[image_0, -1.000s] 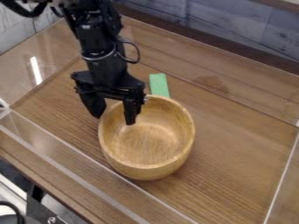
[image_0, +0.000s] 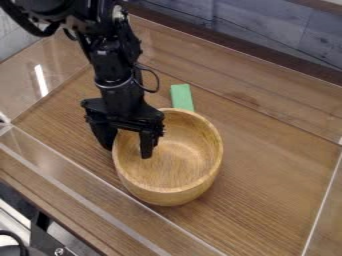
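The black robot arm reaches down from the top left, its gripper (image_0: 124, 135) low over the left rim of a large wooden bowl (image_0: 194, 175). The two finger ends reach down at the rim; whether anything is between them, and how wide they stand, is too dark and small to tell. A green block (image_0: 182, 96) lies on the table just behind the bowl, partly hidden by its rim.
The wooden tabletop (image_0: 267, 120) is clear to the right and at the back. A pale edge and dark cables are at the lower left, and a low wall runs along the back right.
The arm has moved down a little, with the gripper now lower at the bowl's left rim. The bowl and green block look unmoved.
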